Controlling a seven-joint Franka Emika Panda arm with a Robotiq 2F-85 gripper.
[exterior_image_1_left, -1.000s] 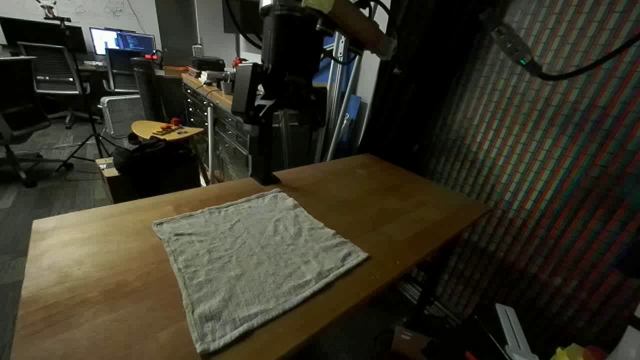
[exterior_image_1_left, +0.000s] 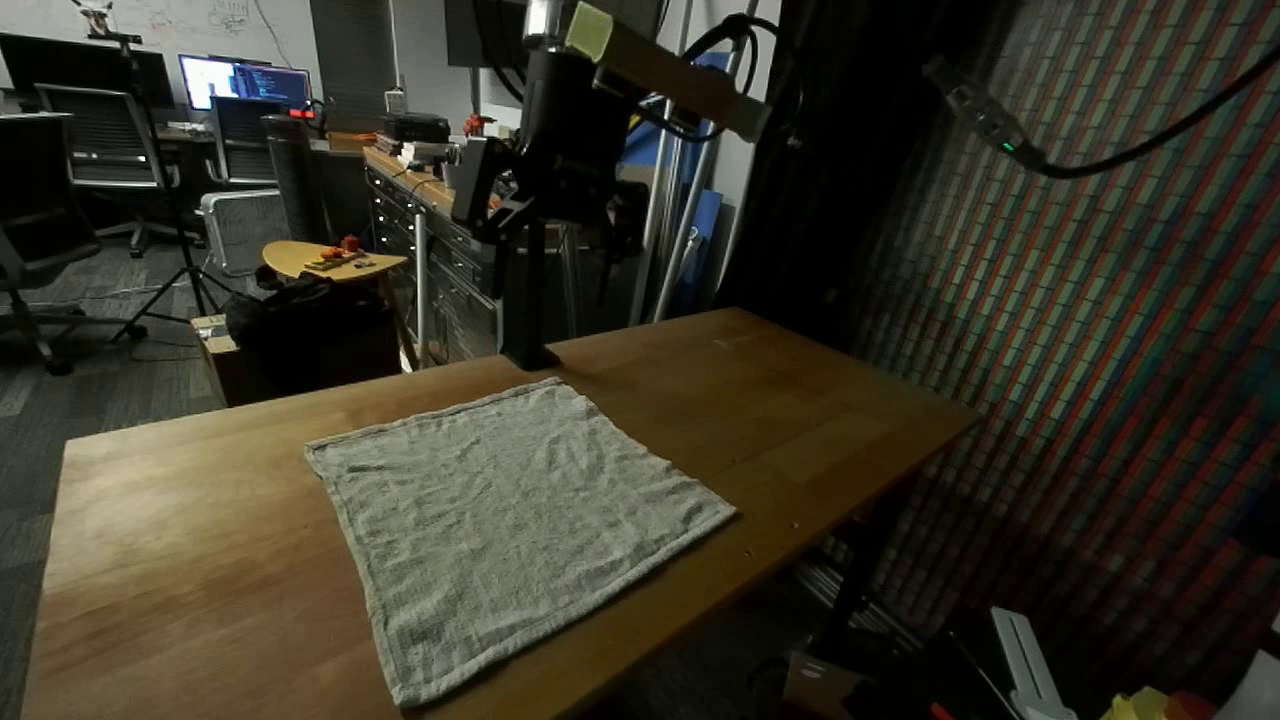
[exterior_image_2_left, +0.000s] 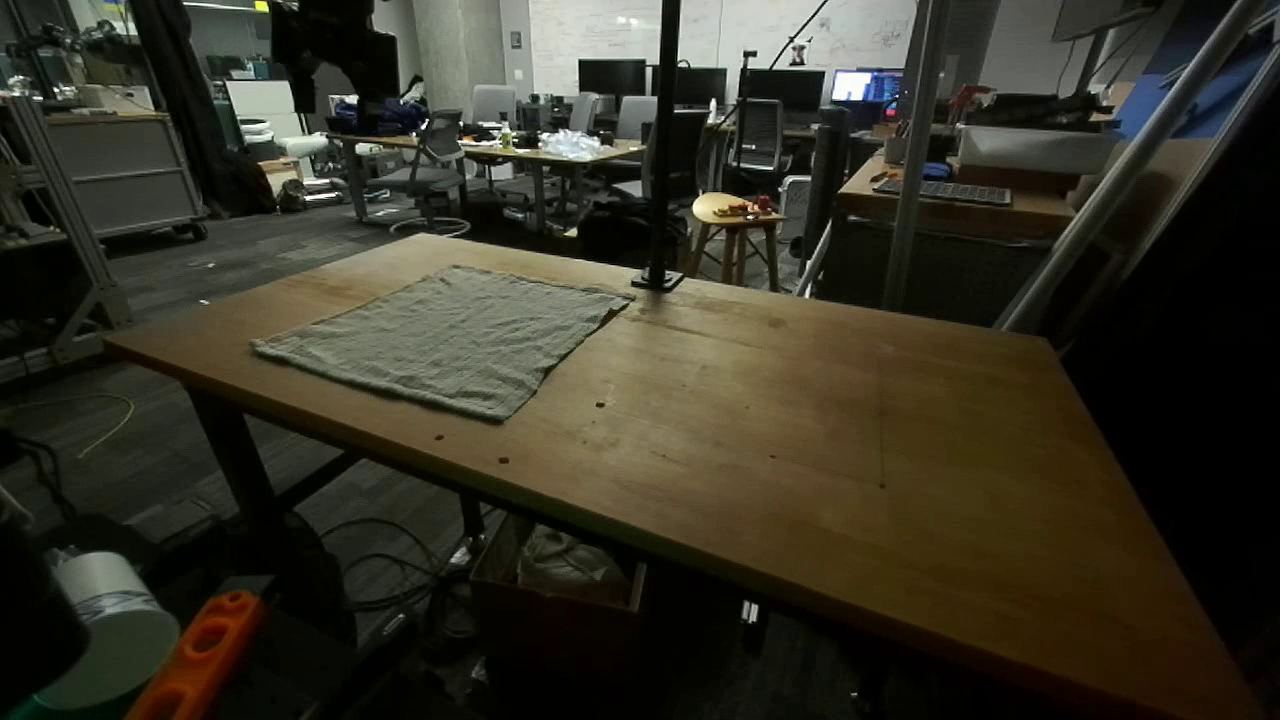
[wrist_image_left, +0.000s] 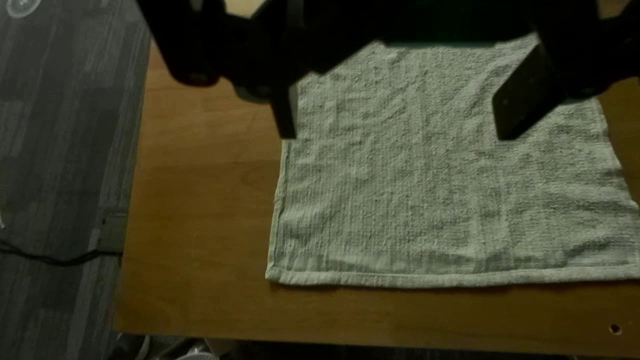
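Note:
A pale grey cloth (exterior_image_1_left: 516, 516) lies spread nearly flat on the wooden table (exterior_image_1_left: 180, 540), with small wrinkles and a hemmed edge. In exterior view 2 the same cloth (exterior_image_2_left: 450, 342) covers part of the table's left half. High over the table hangs my gripper, open, its fingers wide apart. Nothing is between the fingers; below them, the wrist view shows the cloth (wrist_image_left: 432, 198) with its lower left corner in full sight. In exterior view 2 the gripper (exterior_image_2_left: 339, 90) is a dark shape at the upper left, clear of the cloth.
A black post (exterior_image_2_left: 657, 180) rises from the table's far edge, near one corner of the cloth. The right part of the table (exterior_image_2_left: 912, 480) is bare. A few small holes dot the wood near the front edge. A cable (exterior_image_1_left: 1128, 150) hangs at the right.
My arm has shifted and tilted slightly, and the gripper sits a little further left in exterior view 1. The cloth lies as before.

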